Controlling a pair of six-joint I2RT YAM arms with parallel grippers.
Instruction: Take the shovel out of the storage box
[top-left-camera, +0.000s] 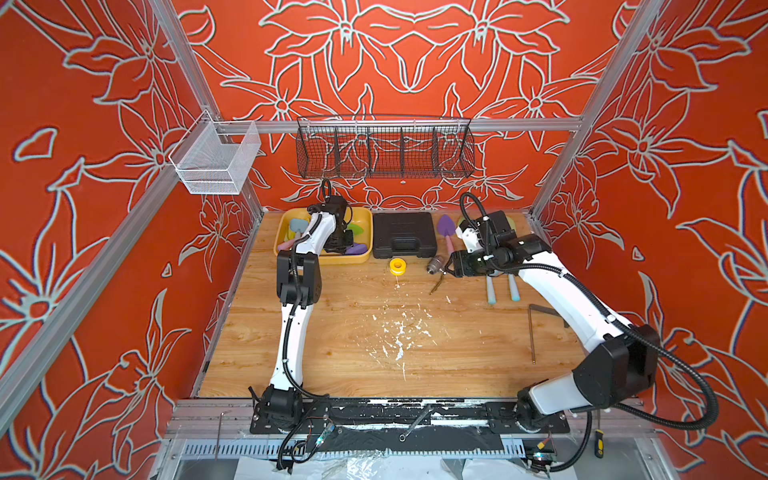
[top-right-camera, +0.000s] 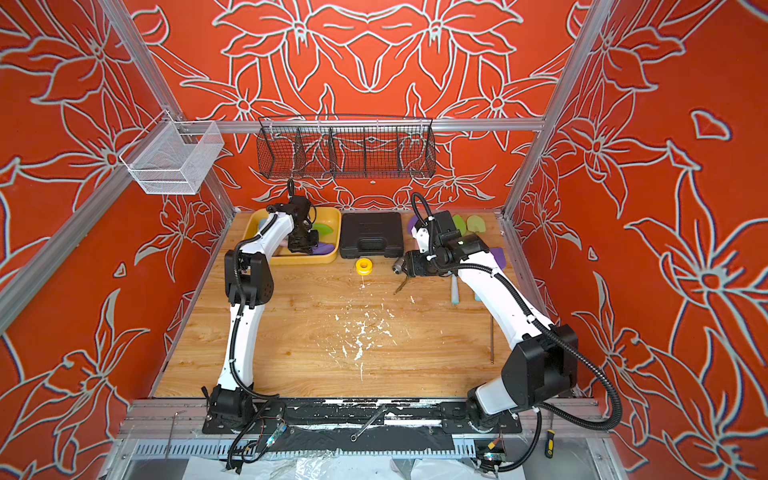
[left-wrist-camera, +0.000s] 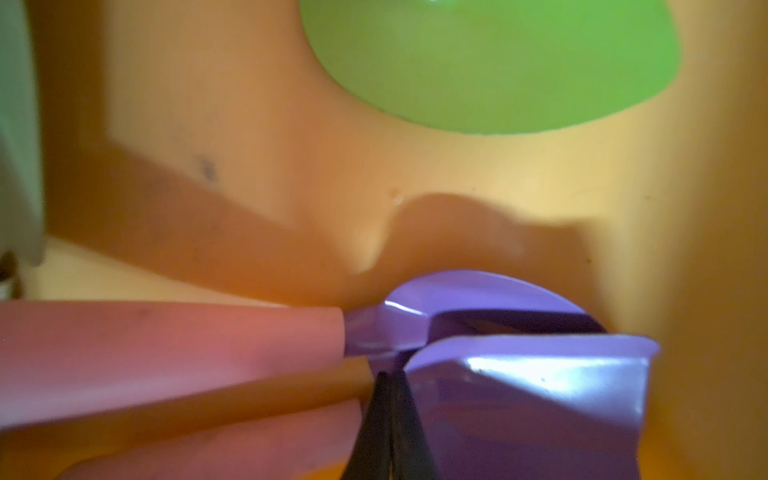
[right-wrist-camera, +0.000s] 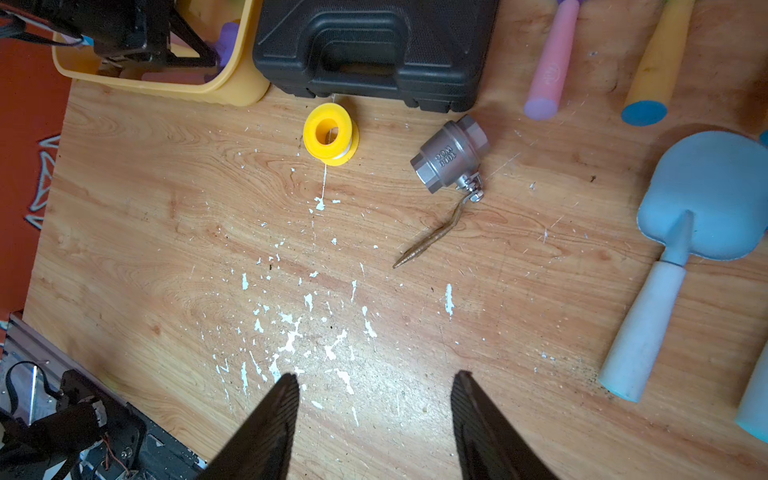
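The yellow storage box (top-left-camera: 281, 235) stands at the back left of the table. Inside it, the left wrist view shows two purple shovel heads (left-wrist-camera: 528, 392), pink handles (left-wrist-camera: 160, 352), an orange handle (left-wrist-camera: 208, 408) and a green blade (left-wrist-camera: 488, 56). My left gripper is down in the box at the purple heads, shut, with nothing visible between its fingers. My right gripper is open above the table, empty.
A black case (right-wrist-camera: 372, 40) lies beside the box. In front are a yellow tape roll (right-wrist-camera: 332, 152) and a metal valve (right-wrist-camera: 448, 156). More shovels, including a blue one (right-wrist-camera: 704, 184), lie at the right. The middle table is clear.
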